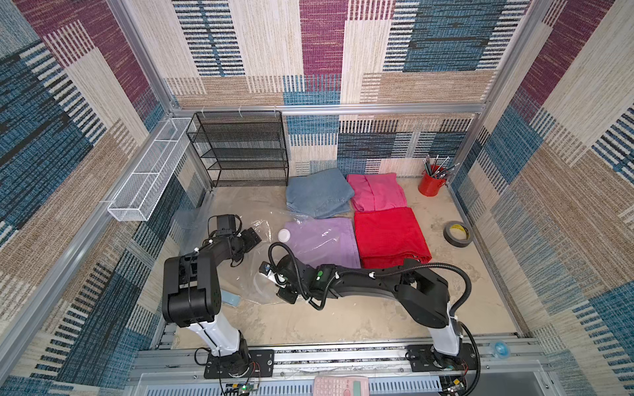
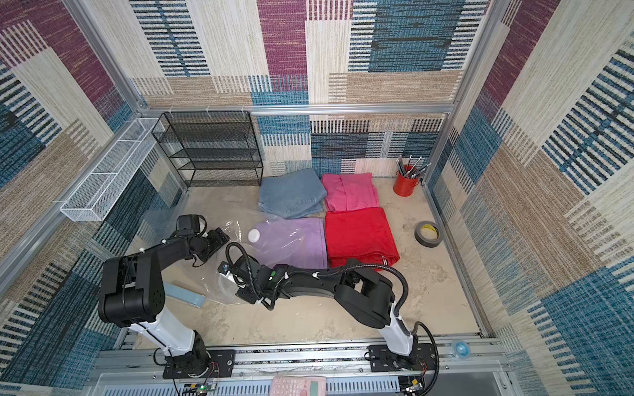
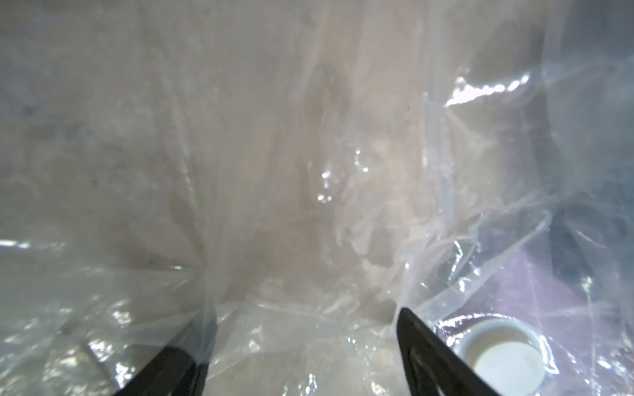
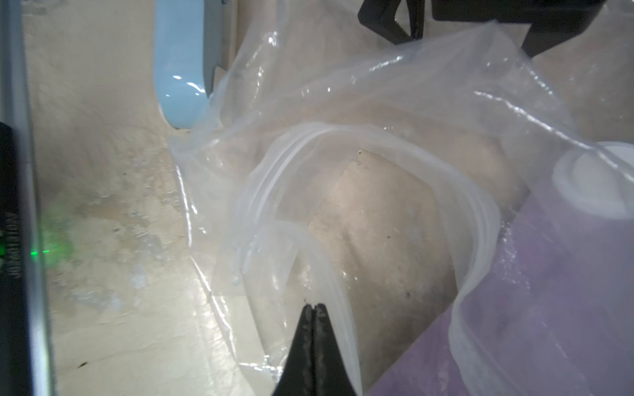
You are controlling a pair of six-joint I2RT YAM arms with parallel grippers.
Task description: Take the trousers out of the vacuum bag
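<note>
A clear vacuum bag (image 4: pixel 429 85) with a white round valve (image 1: pixel 284 235) spreads over the left part of the table. Folded lilac trousers (image 1: pixel 323 241) lie flat, their left part seen through the bag film. The bag's zip strip (image 4: pixel 485 231) arches upward in the right wrist view, with bare table showing through the loop. My left gripper is open at the film, left of the valve; whether film lies between its fingers is hard to tell. My right gripper is shut with its tips together beside the strip, nothing visible between them.
Folded jeans (image 1: pixel 319 192), a pink garment (image 1: pixel 376 191) and a red garment (image 1: pixel 389 234) lie behind and right of the lilac one. A light blue bar (image 2: pixel 185 295) rests at the bag's front left. Tape (image 1: pixel 457 233) sits far right. The front right table is clear.
</note>
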